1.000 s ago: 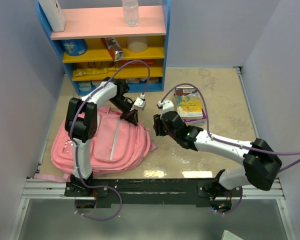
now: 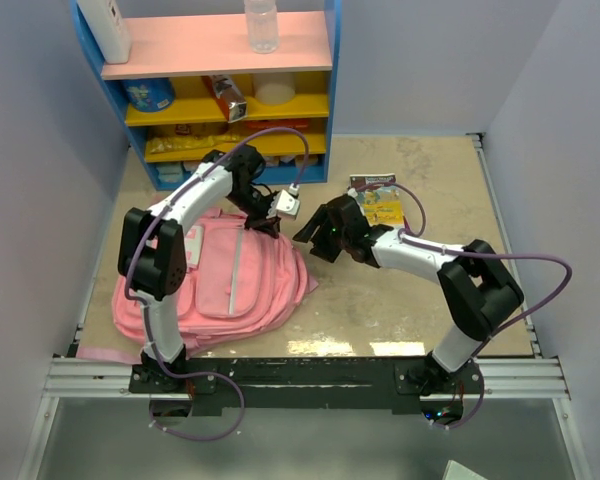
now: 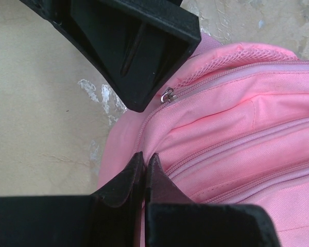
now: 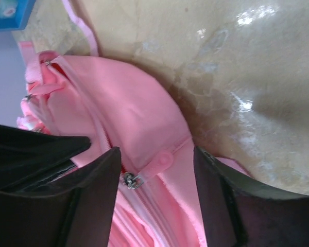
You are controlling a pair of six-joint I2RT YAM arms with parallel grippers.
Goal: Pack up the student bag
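Observation:
The pink student bag [image 2: 220, 270] lies on the left side of the table, its seams and pockets facing up. My left gripper is shut on a fold of pink fabric at the bag's edge, beside a zip. Just off that edge, my right gripper has its fingers part open. A metal zip pull [image 4: 131, 180] with a pink tab shows between and beyond those fingers in the right wrist view; whether they touch it I cannot tell. A black finger of the right gripper also looms over the zip in the left wrist view.
Books [image 2: 379, 204] are stacked at the back right of the table. A blue shelf unit [image 2: 333, 100] with bottles and packets stands behind the bag. The table right of the bag is mostly clear beneath the right arm.
My right gripper has turned and moved left to the bag's edge. The bag has slid slightly to the right, with the left gripper still at its edge.

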